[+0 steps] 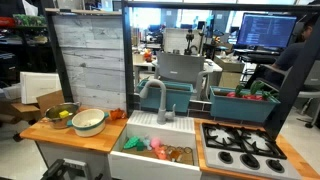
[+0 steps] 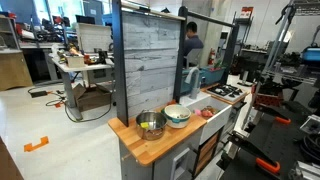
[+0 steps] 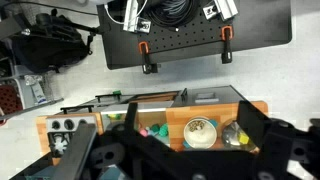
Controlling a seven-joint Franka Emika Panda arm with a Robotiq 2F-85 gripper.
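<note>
In the wrist view my gripper appears as dark, blurred shapes along the lower edge, and whether it is open or shut cannot be made out. It hangs well above the toy kitchen counter. A cream bowl with a greenish rim stands on the left wooden end of the counter. Beside it sits a metal pot with something yellow and green inside. Several colourful items, green, pink and orange, lie in the sink. Something orange-red lies behind the bowl, too small to identify.
A black-grated stove fills the right end. The grey faucet rises behind the sink, with blue-green planters on the ledge. A wood-plank panel backs the counter. A dark table with orange clamps and cables stands opposite.
</note>
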